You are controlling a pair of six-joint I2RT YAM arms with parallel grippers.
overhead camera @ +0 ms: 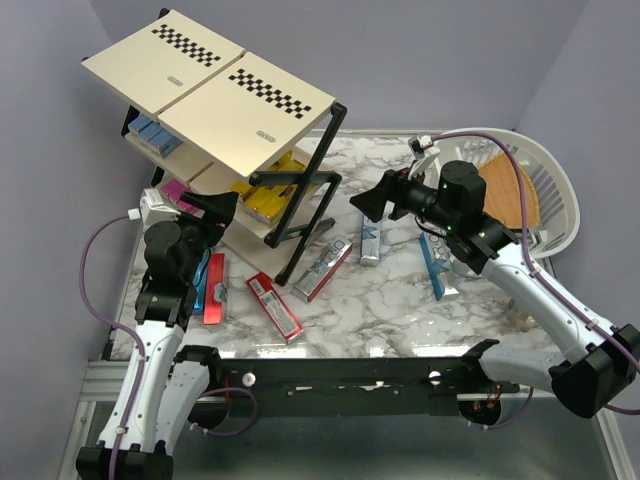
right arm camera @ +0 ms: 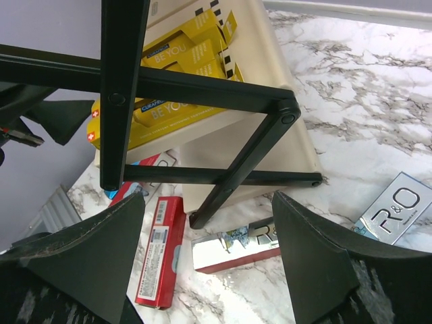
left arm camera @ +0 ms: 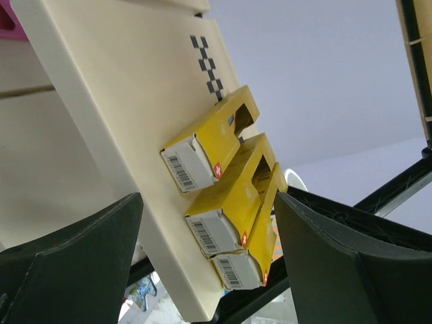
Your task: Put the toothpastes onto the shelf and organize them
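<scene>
Three yellow toothpaste boxes [left arm camera: 226, 182] lie on the middle board of the shelf [left arm camera: 101, 88], two side by side and a third against the outer one. My left gripper [overhead camera: 222, 207] is open in front of that board, with nothing between its fingers. The right gripper [overhead camera: 380, 201] hangs open and empty over the marble table, right of the shelf. Red boxes [overhead camera: 275, 306] and a silver-and-red box [overhead camera: 324, 268] lie on the table before the shelf. A silver box [overhead camera: 370, 242] lies below the right gripper. Blue boxes [overhead camera: 155, 135] and a pink one [overhead camera: 178, 194] sit at the shelf's left.
Black diagonal struts [right arm camera: 233, 169] close off the shelf's right side. A white basket [overhead camera: 550, 180] stands at the far right, with a blue packet [overhead camera: 436, 265] on the table before it. The marble between the silver box and that packet is free.
</scene>
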